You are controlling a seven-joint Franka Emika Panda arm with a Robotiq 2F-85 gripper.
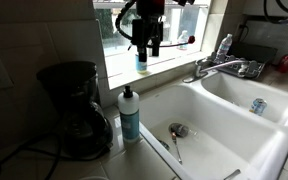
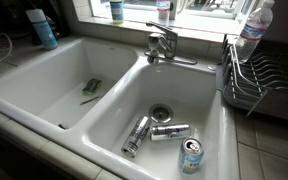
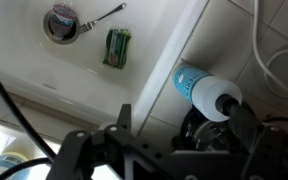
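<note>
My gripper [image 1: 147, 55] is open above the counter and left basin, its fingers pointing down and nothing between them. In the wrist view its fingers [image 3: 122, 138] spread along the lower edge. A white bottle with a blue label and a black pump cap [image 1: 129, 116] stands upright on the counter beside the left basin, left of and below the gripper. From above, the same bottle [image 3: 192, 80] shows near the right finger, apart from it as far as I can tell. In the basin lie a green-and-brown sponge-like item [image 3: 117, 47] and a metal utensil [image 3: 104, 17].
A black coffee maker [image 1: 76, 105] stands left of the bottle. The faucet [image 2: 164, 42] rises behind the double sink. Several cans [image 2: 191, 155] lie or stand in the right basin. A dish rack [image 2: 259, 75] holds a clear bottle [image 2: 254, 30]. Containers line the windowsill.
</note>
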